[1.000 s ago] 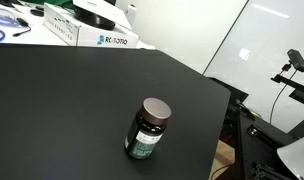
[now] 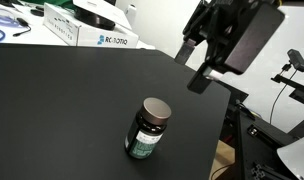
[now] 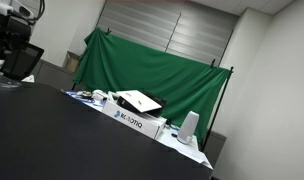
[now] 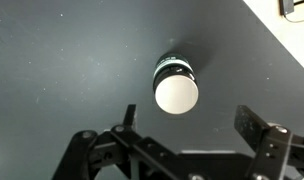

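Note:
A dark bottle [image 2: 147, 130] with a brown-grey lid and a green and white label stands upright on the black table [image 2: 62, 110] in exterior view 1. Seen from above in the wrist view, the bottle [image 4: 176, 88] shows its round pale lid, beyond the fingertips and roughly centred between them. My gripper [image 2: 193, 66] hangs above the table, up and to the right of the bottle. Its two fingers are spread wide, and nothing is between them. In the wrist view the gripper is likewise open. Exterior view 2 does not show the bottle.
A white Robotiq box [image 2: 87, 28] with equipment on top sits at the back of the table, with blue cables [image 2: 7, 20] to its left. The table's edge runs along the right, with dark gear [image 2: 262, 150] beyond it. Around the bottle the tabletop is clear.
My gripper came into exterior view 1 from the top and has moved down and a little left toward the bottle. The bottle has not moved.

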